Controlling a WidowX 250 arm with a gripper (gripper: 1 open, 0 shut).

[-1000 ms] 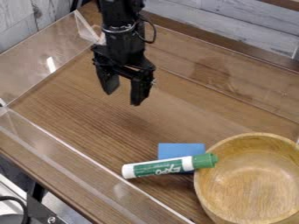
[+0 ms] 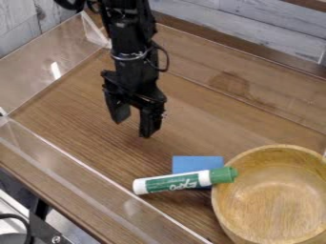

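Observation:
My black gripper point(image 2: 133, 111) hangs low over the left-middle part of the wooden table, its two fingers apart and open, with nothing seen between them. Toward the front right, well away from the gripper, lies a green and white tube point(image 2: 184, 181), tilted slightly from level. Just behind the tube is a blue block point(image 2: 197, 163). A pale wooden bowl point(image 2: 272, 200), empty, stands at the front right corner, beside the block and the tube.
Pale raised walls border the table point(image 2: 230, 114) at the left and back. The middle and back right of the table are clear. A black cable shows at the bottom left corner.
My gripper has moved toward the front of the table and slightly left. The tube, block and bowl have not moved.

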